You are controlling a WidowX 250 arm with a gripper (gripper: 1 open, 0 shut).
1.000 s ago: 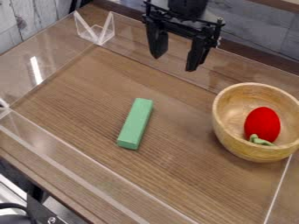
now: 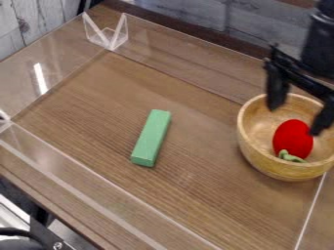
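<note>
My dark gripper (image 2: 271,73) is at the upper right, hanging over the far rim of a tan bowl (image 2: 251,132). A red round object with a green top (image 2: 295,135) lies in the right part of the bowl. The gripper is apart from the red object, above it in the view. Its fingers are open.
A green bar-shaped object (image 2: 151,137) lies on the wooden table (image 2: 78,186) left of the bowl. A clear or white wire-like item (image 2: 107,31) stands at the upper left. The table's left and front are largely clear.
My gripper has moved right, from the top middle to above the bowl at the right. The bowl, red object and green bar have stayed in place.
</note>
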